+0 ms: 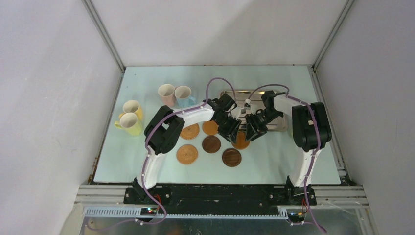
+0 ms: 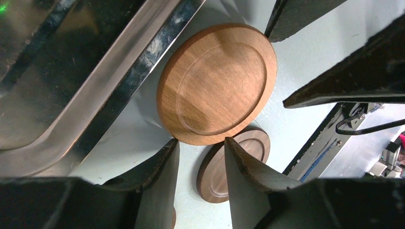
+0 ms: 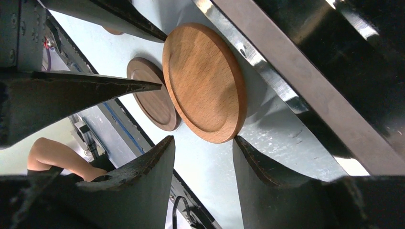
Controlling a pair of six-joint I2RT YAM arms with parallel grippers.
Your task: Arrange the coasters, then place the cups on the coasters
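Between my two grippers is a round light-brown coaster (image 1: 241, 140), just in front of the metal tray. My left gripper has its fingers apart, the tips at the near edge of that coaster (image 2: 219, 86). From the opposite side, my right gripper also stands open, one fingertip at the rim of the coaster (image 3: 205, 81). Neither shows anything clasped between its own fingers. The cups stand away to the left: a pink cup (image 1: 167, 93), a blue cup (image 1: 184, 96) and two yellow cups, the front one (image 1: 129, 123) nearest the left edge.
A metal tray (image 1: 279, 124) lies behind the grippers. Dark coasters (image 1: 231, 157) lie close by, with lighter coasters (image 1: 187, 154) farther left. The table's front right and its left front are clear.
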